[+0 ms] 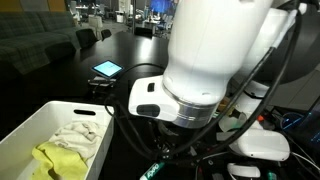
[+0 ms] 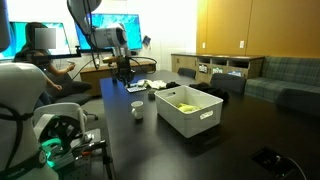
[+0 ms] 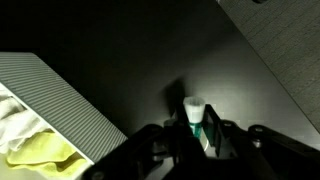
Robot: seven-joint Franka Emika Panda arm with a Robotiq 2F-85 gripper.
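In the wrist view my gripper is shut on a slim pen-like object (image 3: 194, 108) with a white end and a teal body. Its white end points away from the fingers, above the dark tabletop (image 3: 140, 40); I cannot tell whether it touches the table. A white bin (image 2: 195, 119) stands on the table, with a yellow cloth (image 1: 61, 162) and a whitish cloth (image 1: 76, 135) inside. The bin's ribbed wall (image 3: 62, 98) lies left of my gripper in the wrist view. In exterior view 1 the arm hides the fingertips.
A white mug (image 2: 137, 111) stands left of the bin in exterior view 2. A lit tablet (image 1: 107, 68) lies farther along the table. Bare tabletop stretches in front of the bin and to its right. A person (image 2: 125, 50) sits in the background.
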